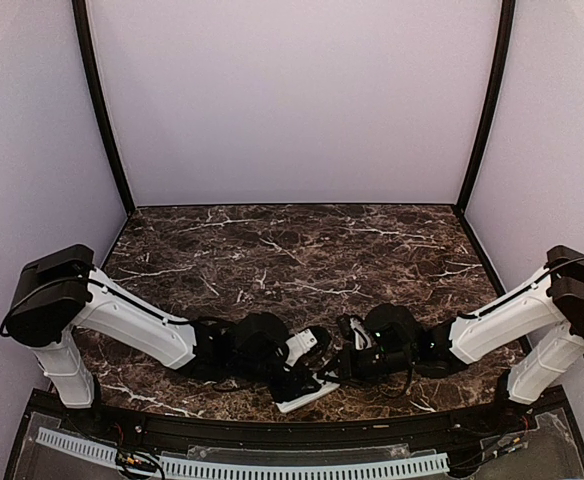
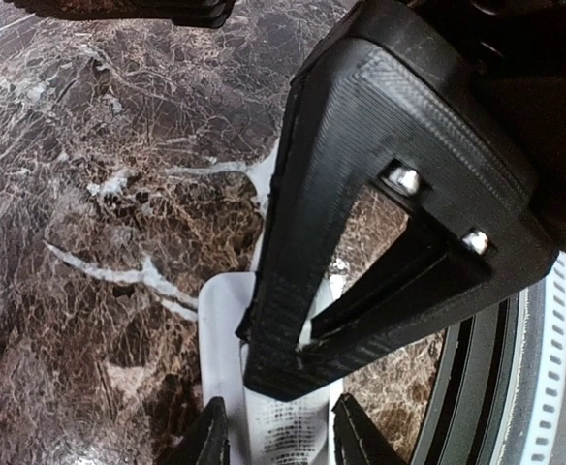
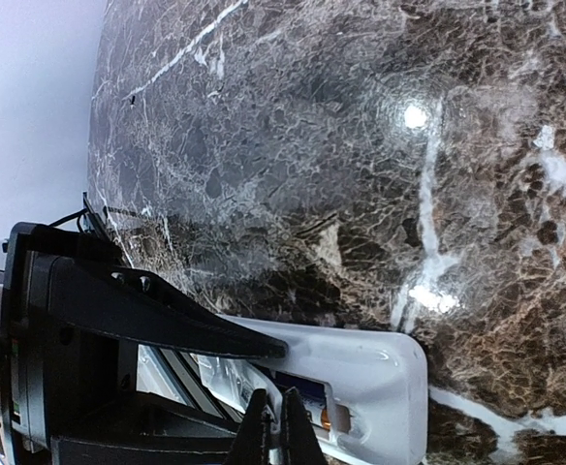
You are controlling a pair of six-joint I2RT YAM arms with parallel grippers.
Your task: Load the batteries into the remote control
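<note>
The white remote control (image 1: 307, 398) lies near the table's front edge, largely hidden in the top view by both grippers. In the right wrist view its battery compartment is uncovered, and a dark battery with a copper-coloured end (image 3: 337, 418) shows inside. My right gripper is shut, its tips together over the compartment; no battery shows between them. My left gripper stands part open, its fingertips apart on either side of the remote's width in the left wrist view. How many batteries lie in the compartment is hidden.
The two grippers crowd close together over the remote, the right one's fingers crossing the left wrist view. A dark rail (image 1: 242, 430) runs along the front edge. The marble table (image 1: 292, 250) behind the arms is clear.
</note>
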